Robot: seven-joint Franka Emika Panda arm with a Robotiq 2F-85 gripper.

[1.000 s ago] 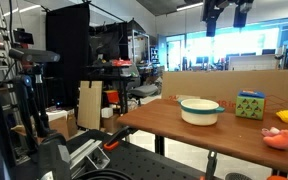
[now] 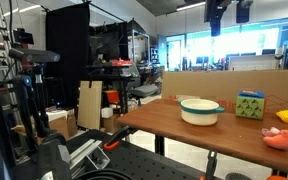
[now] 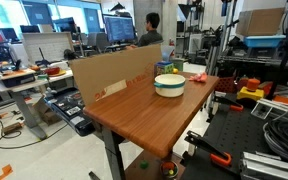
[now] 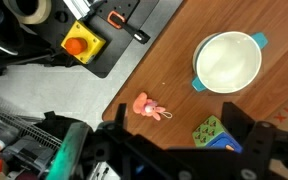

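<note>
High over the table my gripper [image 2: 227,24] stands open, with nothing between its fingers. Its two dark fingers [image 4: 79,145] reach into the wrist view from below, far apart. On the wooden table [image 2: 164,119] sits a white round bowl [image 2: 200,113], pale and empty inside from above, with blue-green handles. A block [image 2: 250,106] with green sides and a blue top stands behind and right of the bowl. Near the front right edge lies a pink toy [image 2: 278,138]; the wrist view shows the same pink toy [image 4: 146,105] between and beyond the fingers.
A small yellow object [image 2: 287,117] lies at the table's back right. A cardboard panel [image 3: 124,75] stands along one long side. Bare wood [image 3: 149,120] is free in front of the bowl. Off the table, a yellow box with an orange button [image 4: 80,46] sits on dark framework.
The gripper has shifted slightly to the right in exterior view 1 over the last second, still high and open. The objects on the table have not moved.
</note>
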